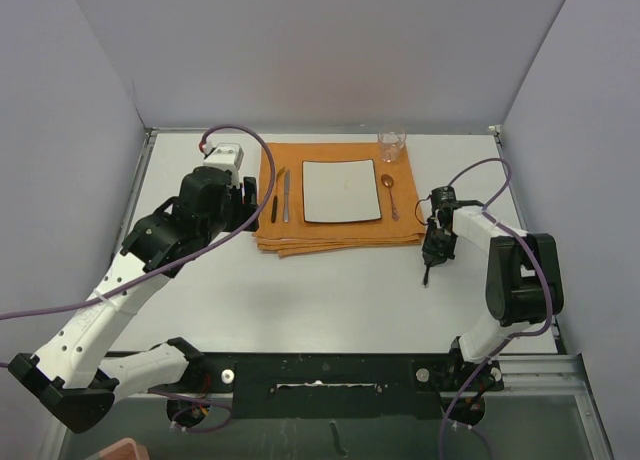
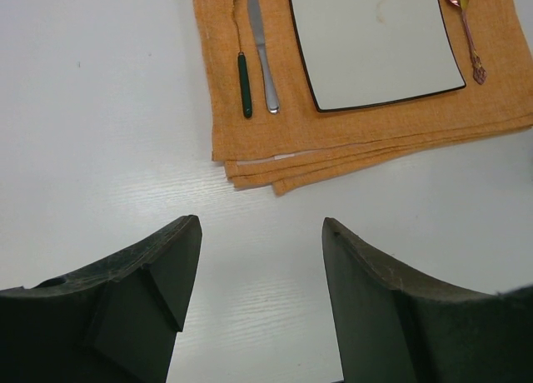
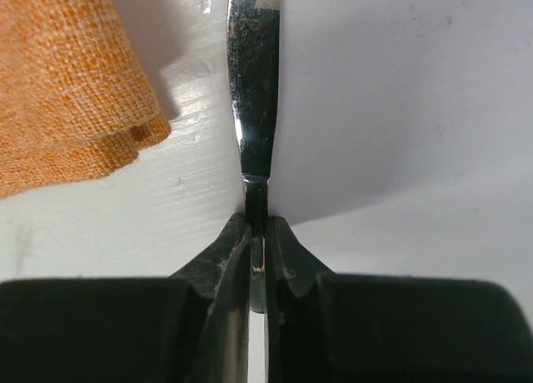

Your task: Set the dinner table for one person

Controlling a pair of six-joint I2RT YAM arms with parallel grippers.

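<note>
An orange placemat stack (image 1: 340, 235) holds a square white plate (image 1: 341, 191), with a dark-handled utensil (image 2: 245, 83) and silver knife (image 2: 262, 58) left of it and a spoon (image 2: 470, 42) right of it. My open left gripper hangs left of the mat, nothing between its fingers. My right gripper is low at the mat's front-right corner, fingertips closed around a slim metal utensil (image 3: 254, 83) lying along the table; whether it is lifted I cannot tell.
A glass (image 1: 391, 146) stands at the mat's back right. The white table (image 1: 330, 300) is clear in front of the mat and to its left.
</note>
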